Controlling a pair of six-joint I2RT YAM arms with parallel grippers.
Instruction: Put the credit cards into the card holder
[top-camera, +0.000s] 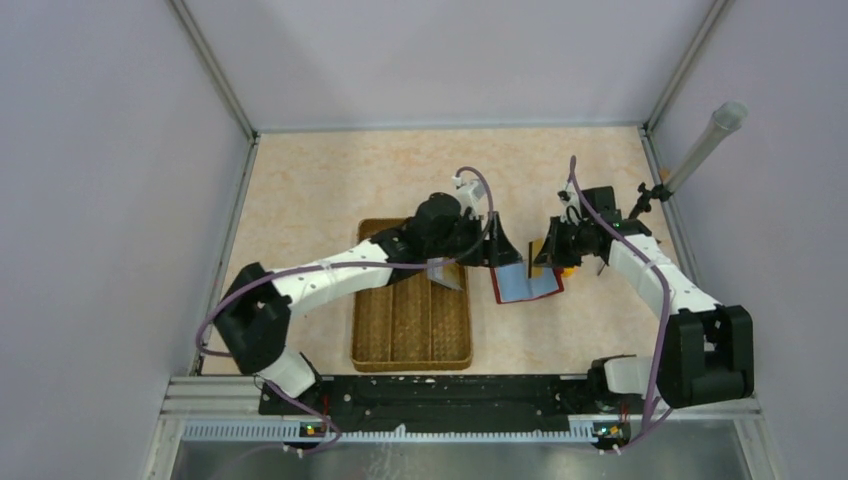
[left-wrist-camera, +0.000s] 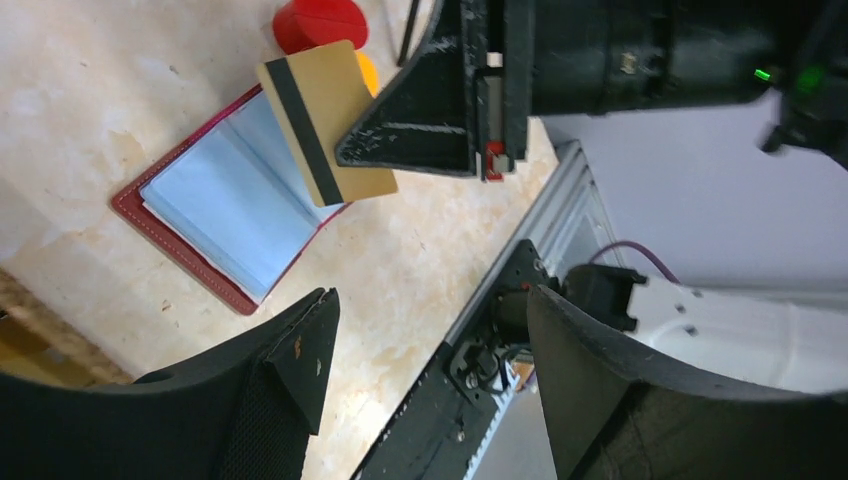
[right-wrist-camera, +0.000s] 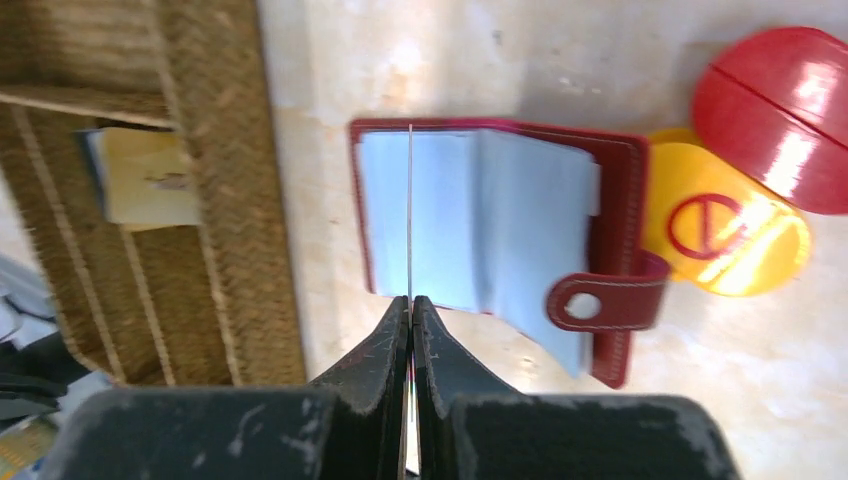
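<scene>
My right gripper (top-camera: 545, 262) is shut on a gold card (left-wrist-camera: 320, 115) with a black stripe. In the right wrist view that card (right-wrist-camera: 409, 220) shows edge-on as a thin line between the fingertips. The dark red card holder (right-wrist-camera: 623, 215) lies open on the table with pale blue sleeves (right-wrist-camera: 420, 215) spread out, below the held card. My left gripper stands open and empty to the left of the holder. More cards (right-wrist-camera: 150, 180) lie in a compartment of the brown woven tray.
The woven tray (top-camera: 410, 366) stands left of the holder. A red and a yellow object (right-wrist-camera: 725, 220) lie against the holder's right side. Table room is free in front of and behind the holder.
</scene>
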